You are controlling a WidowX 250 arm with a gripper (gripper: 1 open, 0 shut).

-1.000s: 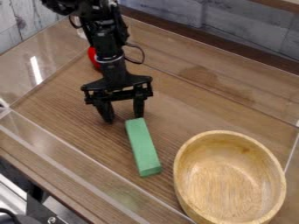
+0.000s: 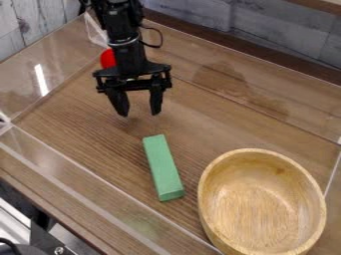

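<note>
My black arm with its gripper (image 2: 139,100) hangs over the upper middle of the wooden table, its two fingers spread apart with only bare wood showing between them. Below it to the right lies a long green block (image 2: 163,166), apart from the fingers. A red object (image 2: 108,58) is partly hidden behind the arm.
A large pale yellow bowl (image 2: 262,204) fills the lower right. The table (image 2: 246,100) is clear at the right and upper middle, with bare wood at the left too. Walls or edges run along the back and left.
My gripper has moved up the view, away from the green block, and is higher than a second ago. The green block and bowl look unchanged.
</note>
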